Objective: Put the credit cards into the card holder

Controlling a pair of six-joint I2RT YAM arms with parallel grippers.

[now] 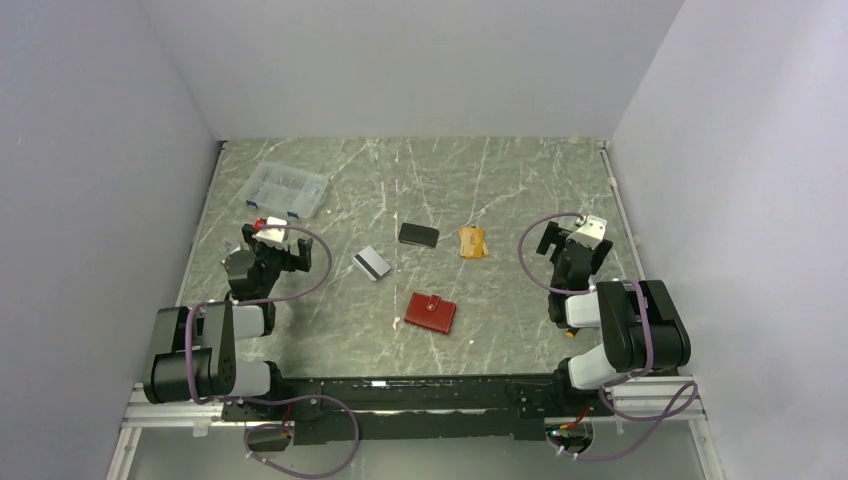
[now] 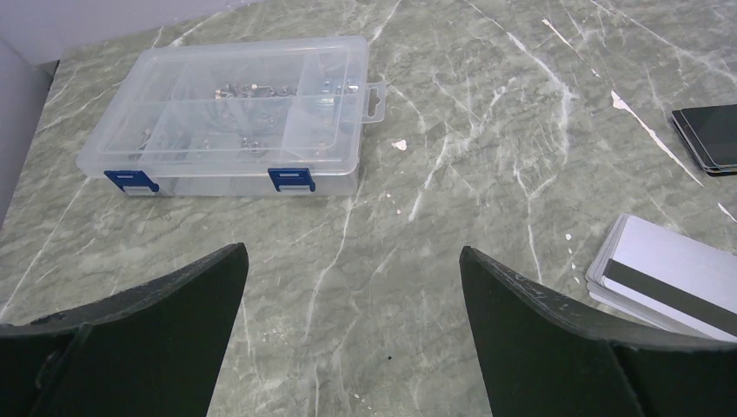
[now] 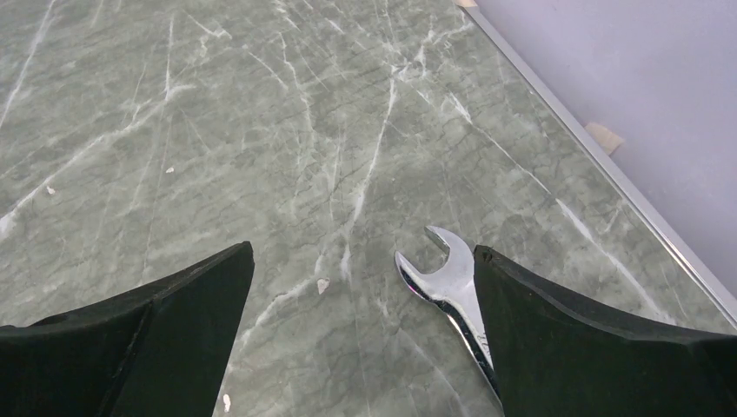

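Observation:
A stack of white cards with a dark stripe (image 1: 371, 262) lies left of centre on the marble table, and also shows at the right of the left wrist view (image 2: 669, 261). A red-brown snap wallet (image 1: 430, 312), perhaps the card holder, lies at front centre. My left gripper stands open at the table's left, left of the cards, with nothing between its fingers. My right gripper is open at the right side, far from the cards, above a steel wrench (image 3: 448, 287).
A black flat object (image 1: 418, 235) and a yellow-orange packet (image 1: 472, 242) lie behind the wallet. A clear lidded box (image 1: 285, 188) sits at the back left. Walls bound the sides and back; the back centre is clear.

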